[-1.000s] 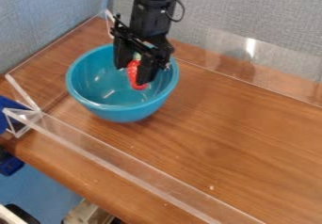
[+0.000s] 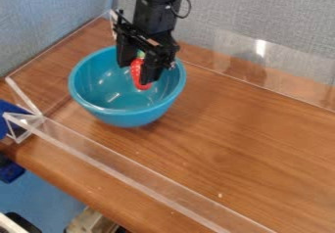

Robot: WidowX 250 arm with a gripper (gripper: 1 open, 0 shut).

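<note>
My black gripper (image 2: 144, 63) reaches down from the top into a light blue bowl (image 2: 105, 100) on the wooden table. It is shut on a red object (image 2: 139, 74), partly hidden by the fingers, which it holds inside the bowl.
Bare wood (image 2: 236, 149) fills the right of the table, with clear plastic walls along its edges. A dark blue object (image 2: 11, 117) is at the left edge, beside a white bracket. Grey padded walls stand behind and to the left.
My gripper and the red object have shifted very slightly up and to the left. The bowl looks unmoved.
</note>
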